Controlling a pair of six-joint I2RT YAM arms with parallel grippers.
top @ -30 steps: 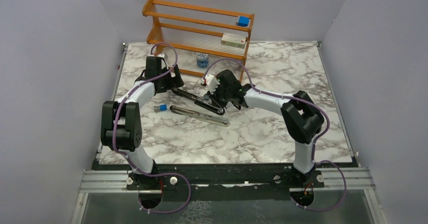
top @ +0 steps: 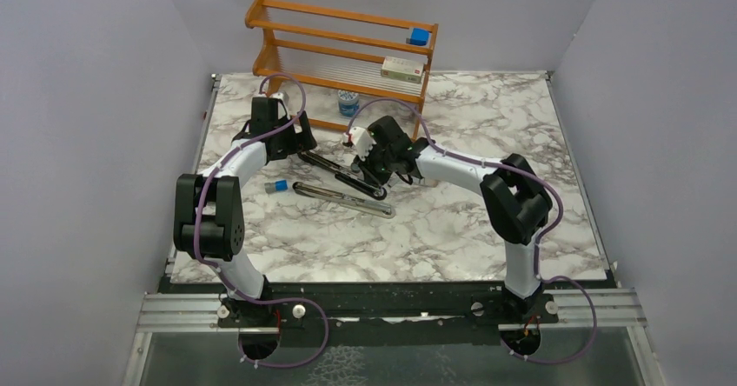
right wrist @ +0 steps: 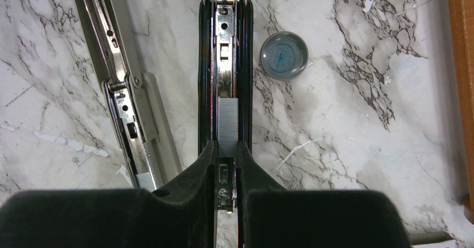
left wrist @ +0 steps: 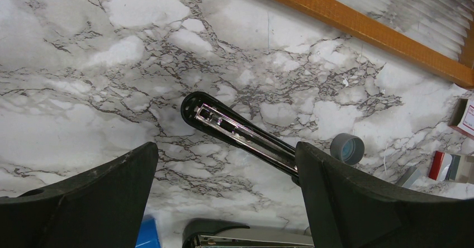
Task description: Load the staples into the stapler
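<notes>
The black stapler (top: 341, 170) lies opened out on the marble table, its metal channel facing up. In the right wrist view a grey staple strip (right wrist: 228, 122) sits along that channel. My right gripper is closed in on the strip's near end, one fingertip on each side, shut on it. The left wrist view shows the stapler's other end (left wrist: 221, 122) below my left gripper, whose fingers stand wide apart with nothing between them. A second, grey stapler (right wrist: 127, 100) lies open beside the black one, with staples (right wrist: 145, 181) in its channel.
A round grey cap (right wrist: 284, 56) stands close beside the black stapler. Near the left arm lies a small blue-ended container (top: 276, 186). Small boxes (left wrist: 464, 117) lie beyond. The wooden rack (top: 348, 82) bounds the back; the table's front and right are mostly clear.
The right arm has shifted slightly toward the back, uncovering a little more behind its wrist. The left arm and both staplers look unmoved.
</notes>
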